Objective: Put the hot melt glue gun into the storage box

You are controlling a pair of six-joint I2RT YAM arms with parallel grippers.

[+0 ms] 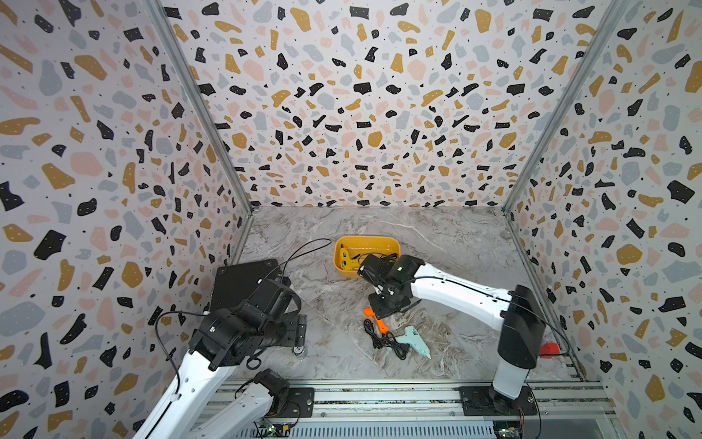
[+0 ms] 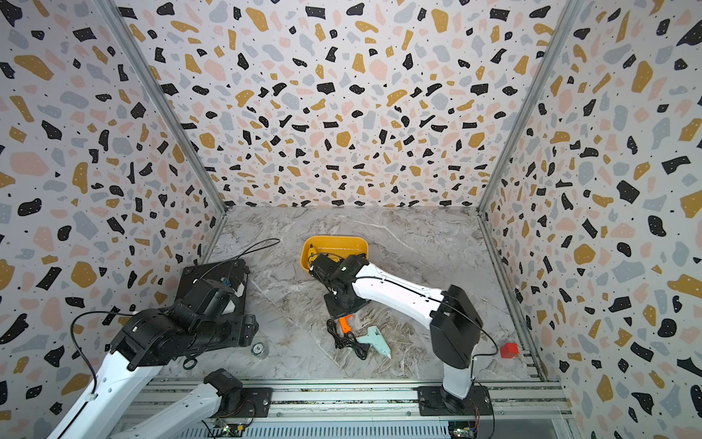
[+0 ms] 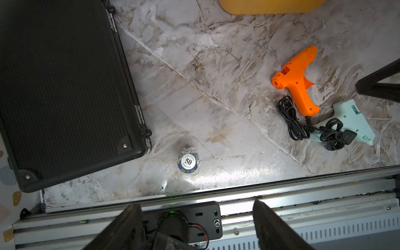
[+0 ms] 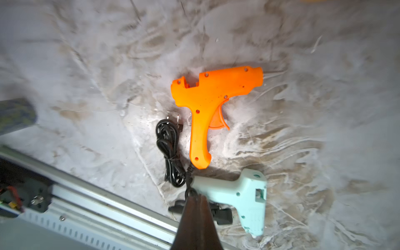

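An orange hot melt glue gun [image 4: 214, 87] lies on the marble table with its black cord, touching or close beside a pale mint glue gun [image 4: 250, 200]. My right gripper is shut above them, nothing visible between its fingertips. The yellow storage box [image 1: 387, 243] sits behind, holding a yellow tool and dark cord, partly hidden by the right arm. My left gripper stands open at the left, above the table's front, empty.
A black case [image 3: 62, 83] lies on the left, with a poker chip stack [image 3: 188, 161] beside it. A red block [image 2: 509, 350] sits at the front right. The back of the table is otherwise clear.
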